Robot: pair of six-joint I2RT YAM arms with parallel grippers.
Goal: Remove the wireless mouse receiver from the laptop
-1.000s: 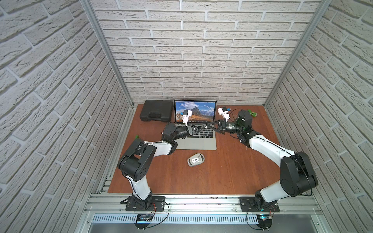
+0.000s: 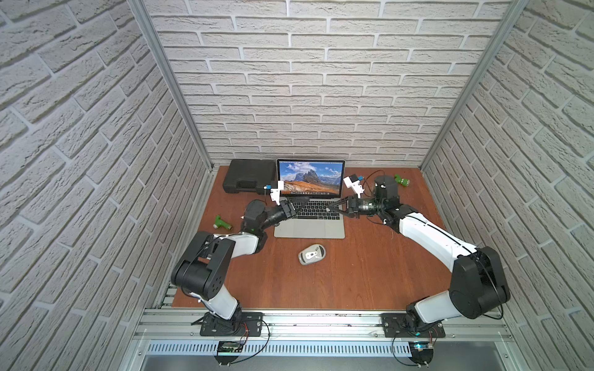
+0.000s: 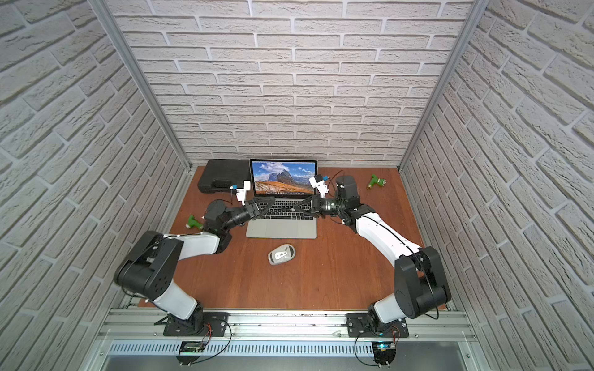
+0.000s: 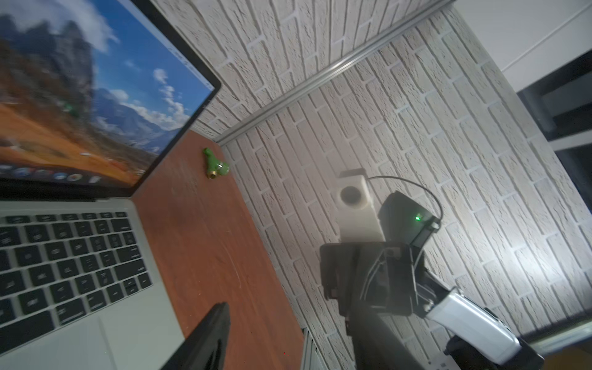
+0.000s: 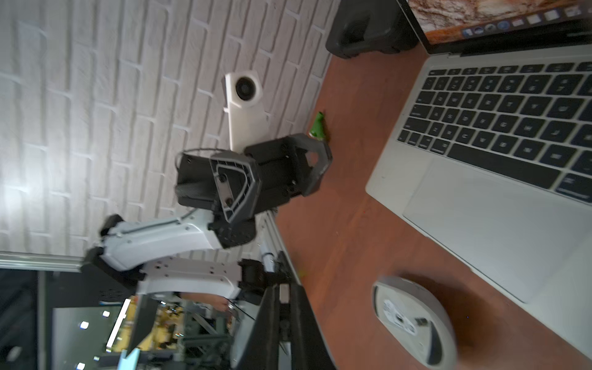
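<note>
The laptop (image 2: 309,230) stands unfolded at the middle of the table with its screen lit. My left gripper is over the left part of its keyboard; its blurred fingers stand apart with nothing between them. Over the keyboard's right side, my right gripper has its fingers closed together. A tiny pale piece (image 5: 283,294) shows at their tips, apparently the receiver, too small to make out in detail. In front of the laptop lies the grey mouse (image 2: 312,254), its underside facing up.
Behind the laptop on the left is a black case (image 2: 249,175). Small green objects lie on both sides, one at left (image 2: 222,222) and another at back right (image 2: 402,180). Bare table extends in front, around the mouse.
The two grippers were tip to tip over the keyboard. My left gripper has drawn back to the left, leaving a gap. The right arm has barely moved; laptop and mouse look unmoved.
</note>
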